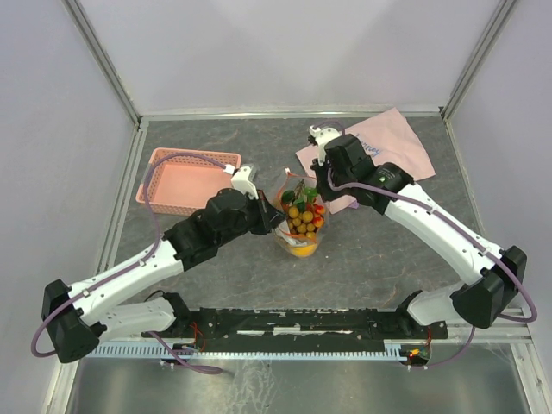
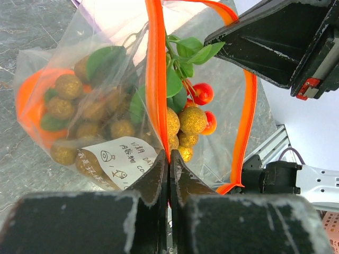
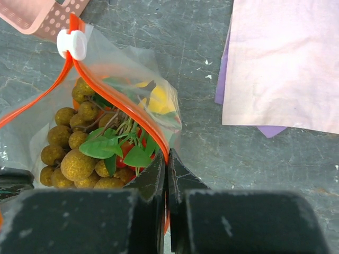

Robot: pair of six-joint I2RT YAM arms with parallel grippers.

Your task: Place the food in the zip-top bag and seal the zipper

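Observation:
The clear zip top bag (image 1: pixel 302 249) hangs between my two grippers, its orange-edged mouth spread wide. Inside it are round brown fruits (image 3: pixel 78 165), red tomatoes (image 2: pixel 203 93), green leaves (image 2: pixel 173 83) and a larger orange item (image 2: pixel 33 100). My left gripper is shut on one orange rim of the bag. On the opposite side, my right gripper is shut with the thin orange rim between its fingertips. A white zipper slider (image 3: pixel 72 44) sits at a corner of the mouth.
A pink basket (image 1: pixel 185 183), apparently empty, stands at the back left. At the back right lies a pink cloth (image 1: pixel 388 142) with a purple edge (image 3: pixel 271 130) showing beneath. The table's front middle is bare.

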